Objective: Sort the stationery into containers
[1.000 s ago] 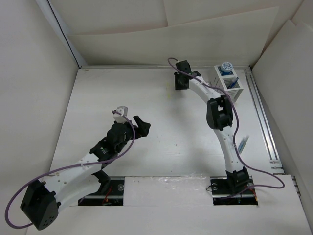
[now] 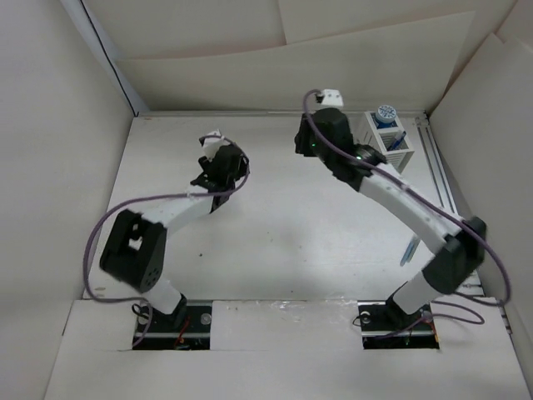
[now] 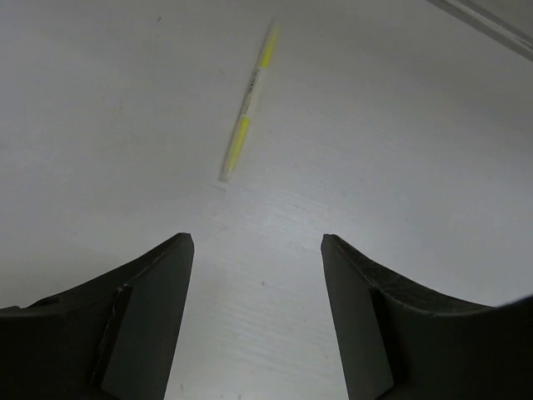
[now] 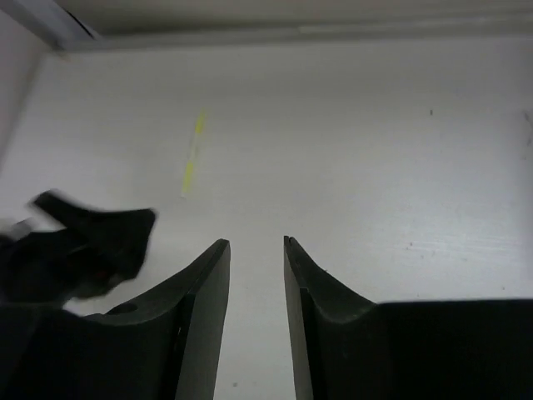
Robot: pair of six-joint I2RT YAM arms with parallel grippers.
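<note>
A yellow highlighter pen point(image 3: 244, 124) lies on the white table in the left wrist view, ahead of my left gripper, whose fingers stand part open and empty. The same pen point(image 4: 191, 162) shows blurred in the right wrist view, beyond the dark left arm. My right gripper has nothing between its fingers, which stand part open. In the top view, the white container point(image 2: 400, 154) at the back right holds a round blue-and-white item point(image 2: 386, 114) and a blue pen point(image 2: 398, 139).
Pale sticks point(image 2: 410, 250) lie at the table's right side by a metal rail point(image 2: 441, 171). Raised panels border the back and sides. The middle of the table point(image 2: 275, 233) is clear.
My left arm has swung toward the back of the table. The right arm has moved rightward from the back middle and toward the front, blurred in motion.
</note>
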